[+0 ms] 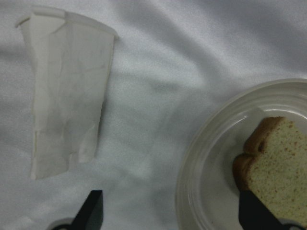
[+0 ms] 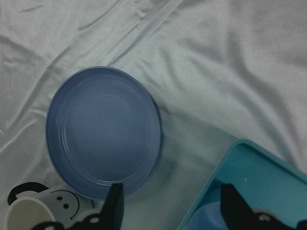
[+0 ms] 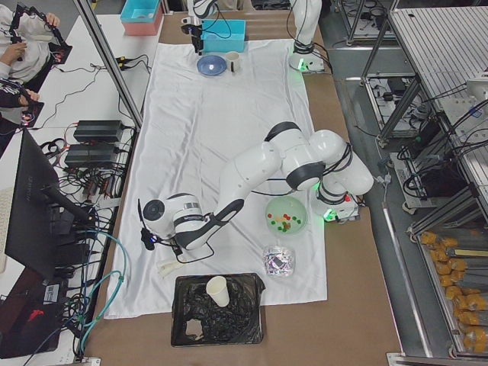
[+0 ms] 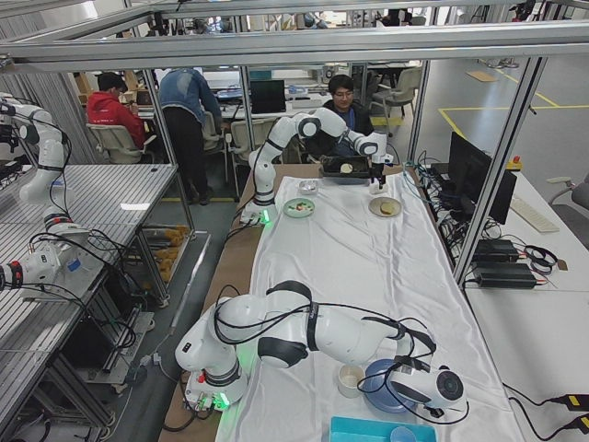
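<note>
My left gripper [image 3: 152, 242] hangs open and empty above the cloth; in the left wrist view a flattened white paper cup [image 1: 69, 91] lies beside a beige plate [image 1: 196, 182] holding a bread slice [image 1: 273, 167]. A black-lined bin [image 3: 217, 328] holds a white cup [image 3: 217, 291]. My right gripper is open at the other end, over a blue plate [image 2: 103, 132], a smiley mug [image 2: 64, 206] and a turquoise bin [image 2: 259, 177] with a blue item inside.
A green plate [image 3: 287, 206] with small pieces and a crumpled foil item [image 3: 278, 263] are near the left arm. The middle of the white cloth [image 3: 213, 130] is clear.
</note>
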